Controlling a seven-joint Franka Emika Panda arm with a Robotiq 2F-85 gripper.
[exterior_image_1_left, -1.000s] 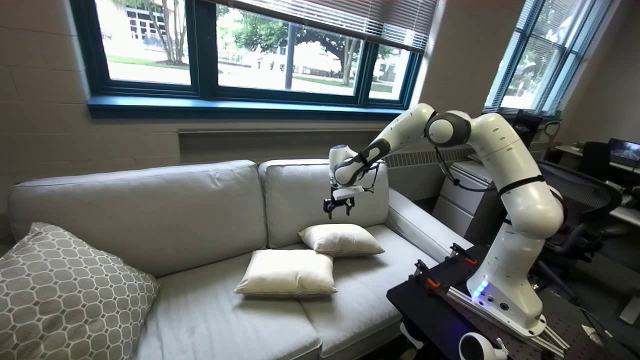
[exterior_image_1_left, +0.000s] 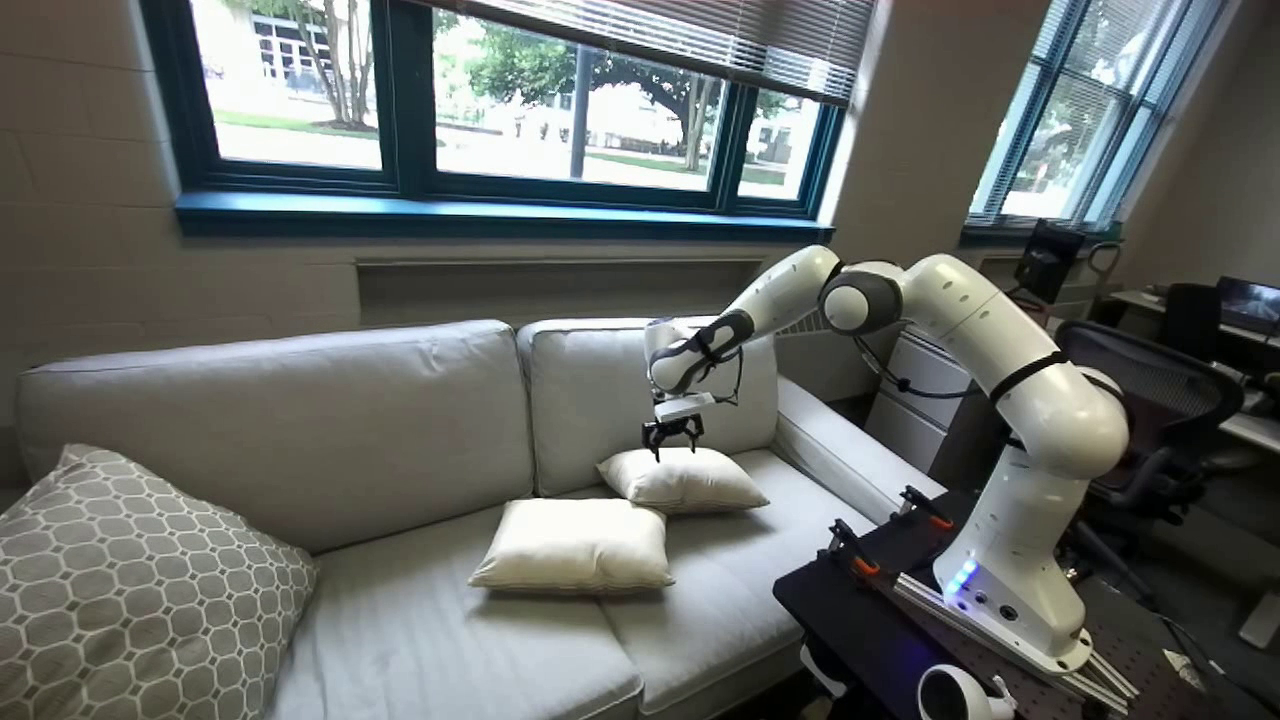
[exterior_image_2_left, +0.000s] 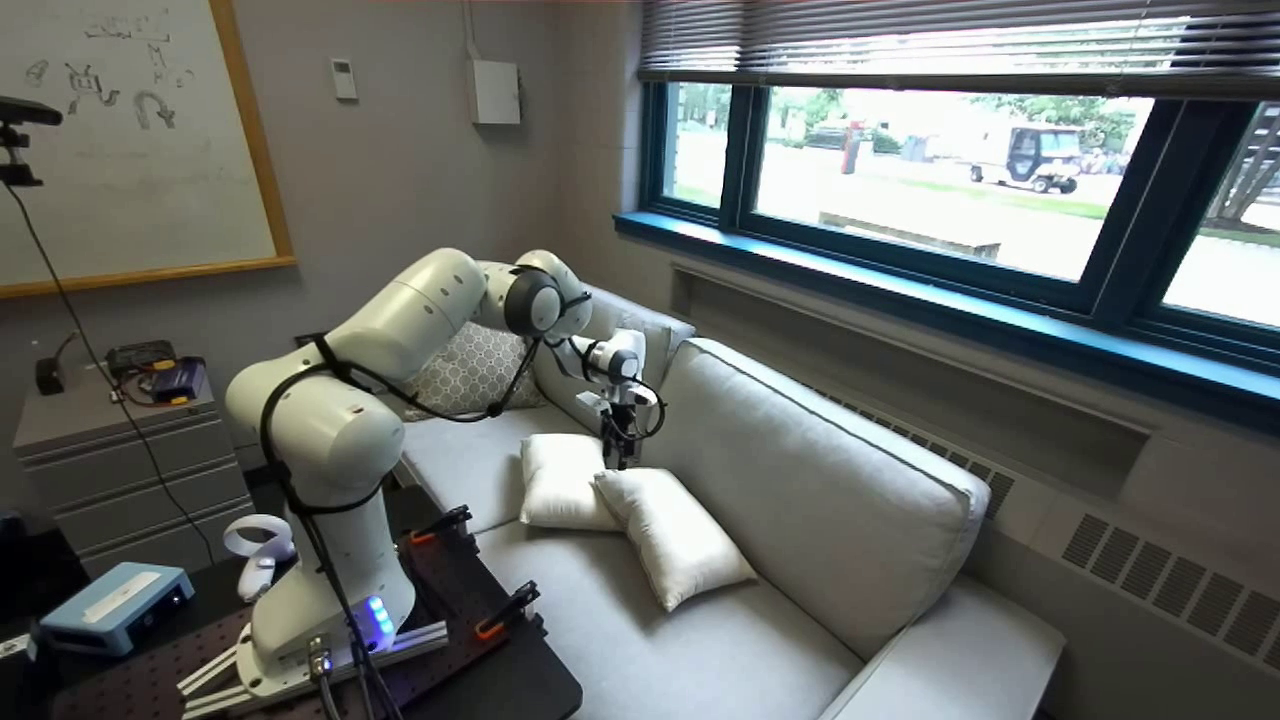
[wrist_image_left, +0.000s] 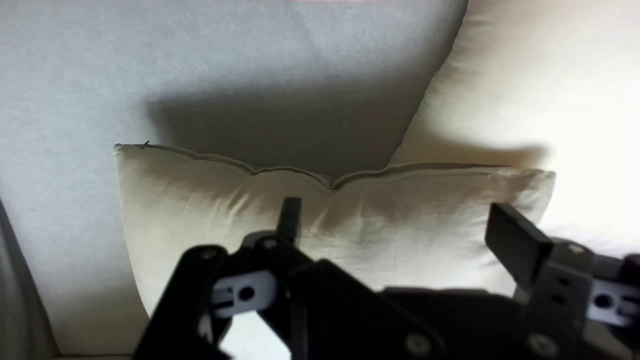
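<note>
Two cream pillows lie on the seat of the pale grey couch (exterior_image_1_left: 396, 636). The back pillow (exterior_image_1_left: 696, 482) rests near the backrest, and its corner overlaps the front pillow (exterior_image_1_left: 573, 546). My gripper (exterior_image_1_left: 674, 452) is at the back pillow's upper left part in exterior view 1. Seen from the wrist, the open gripper has its fingers spread wide over a cream pillow (wrist_image_left: 384, 234), with nothing clasped between them. A dent shows in the pillow's seam edge. Whether the fingertips touch the fabric, I cannot tell. The other pillow (wrist_image_left: 576, 90) fills the upper right there.
A patterned pillow (exterior_image_1_left: 144, 588) leans at the couch's far left. The backrest (exterior_image_1_left: 648, 402) rises close behind my gripper. To the right, the armrest (exterior_image_1_left: 852, 450) and the dark table (exterior_image_1_left: 852, 624) with clamps border the seat. The couch's left seat is partly covered by pillows.
My arm has come down and slightly left, bringing the gripper from above the back pillow to the level of its top. Both cream pillows lie where they were.
</note>
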